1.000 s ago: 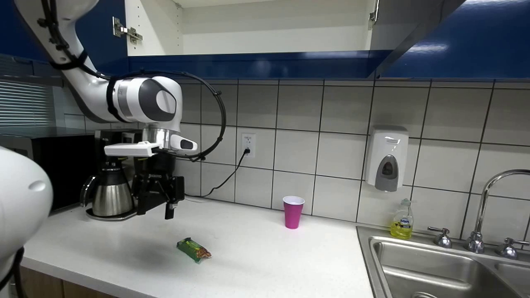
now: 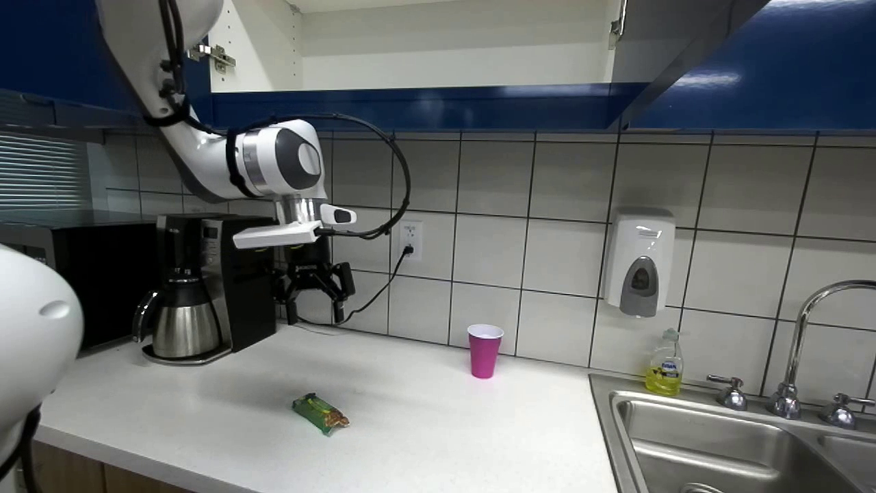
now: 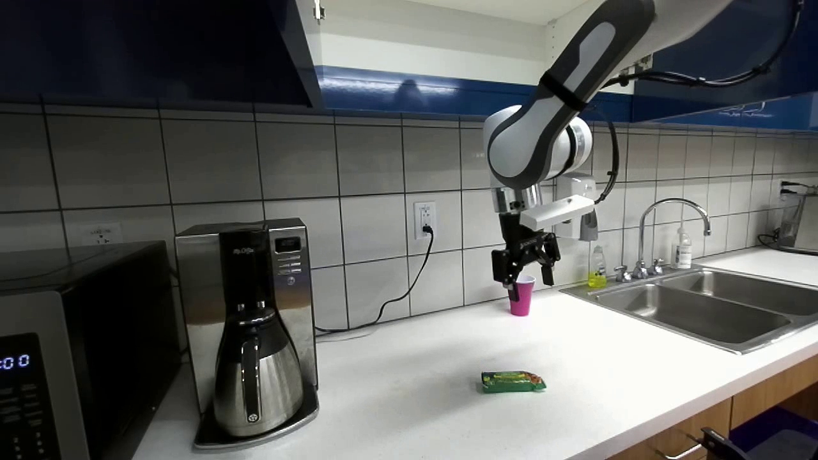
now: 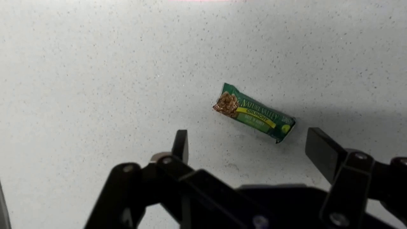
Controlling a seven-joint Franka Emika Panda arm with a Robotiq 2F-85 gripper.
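A green wrapped granola bar (image 4: 255,115) lies flat on the white counter, its brown end toward the upper left in the wrist view. In the first exterior view the same bar (image 2: 319,412) rests in the counter's middle, well below my gripper (image 2: 314,316). My gripper is open, its two fingertips wide apart and nothing between them; the bar shows beyond the gap, on the surface below. A pink cup (image 2: 484,352) stands upright near the tiled wall. From the second exterior view, my gripper (image 3: 531,290) partly covers this cup (image 3: 522,299).
The coffee maker (image 3: 253,329) with its steel carafe and the microwave (image 3: 80,352) stand at the left. A steel sink (image 2: 714,435), a faucet (image 2: 792,353) and a yellow soap bottle (image 2: 665,367) are at the right. Overhead hangs an open cabinet (image 2: 460,49). Much counter is bare.
In the first exterior view, the arm has shifted right and the gripper has risen and turned, now showing both fingers spread. The bar and cup have stayed in place.
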